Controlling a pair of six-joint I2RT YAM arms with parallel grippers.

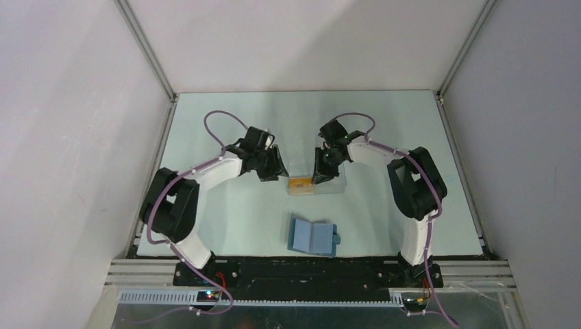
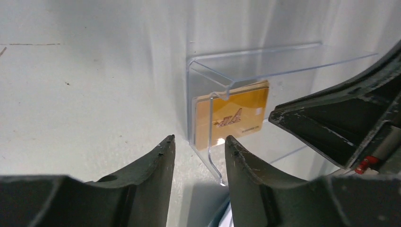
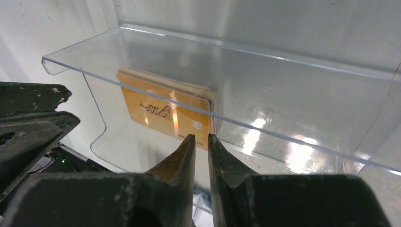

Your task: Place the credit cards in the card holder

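Observation:
Orange credit cards (image 1: 300, 183) stand stacked in the left end of a clear plastic box (image 1: 331, 188). My left gripper (image 1: 276, 176) is just left of that box, part open; in the left wrist view a clear gap shows between its fingers, with no card held. Over the box, at the right end of the cards, my right gripper (image 1: 316, 180) is shut, with no card visible between its fingertips in the right wrist view. The front card (image 3: 163, 111) shows its printed face there. A blue card holder (image 1: 312, 237) lies spread open in front of the box.
The box's clear walls (image 2: 274, 66) are hard to see and rise around the cards. Both arms are close together over it. Bare table (image 1: 236, 212) lies left of the card holder and also to its right.

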